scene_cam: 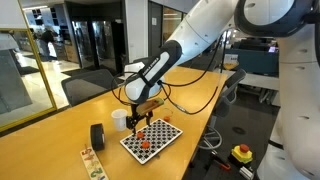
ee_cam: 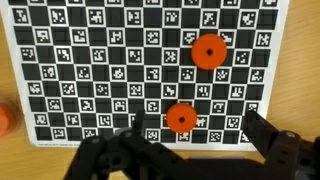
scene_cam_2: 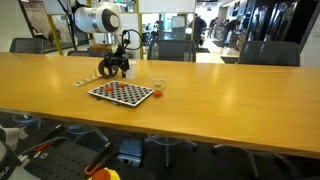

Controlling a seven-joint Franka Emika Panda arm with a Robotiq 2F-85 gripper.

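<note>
A black-and-white checkered board (ee_cam: 150,73) fills most of the wrist view. Two orange discs rest on it: one disc (ee_cam: 209,51) towards the upper right, another disc (ee_cam: 181,118) near the lower edge. My gripper is open above the board, its fingers (ee_cam: 262,131) well apart with nothing between them. The lower disc shows in the gap, left of its middle. In the first exterior view, the gripper hangs above the board (scene_cam: 152,141), clear of it. A third orange piece (ee_cam: 6,118) is cut off at the wrist view's left edge, off the board.
A white cup (scene_cam: 119,120) stands behind the board, with a black roll-like object (scene_cam: 97,137) and a pale strip (scene_cam: 92,163) at its side. A small see-through cup (scene_cam_2: 159,85) is beside the board. Bare table (scene_cam_2: 240,105) stretches away in the second exterior view.
</note>
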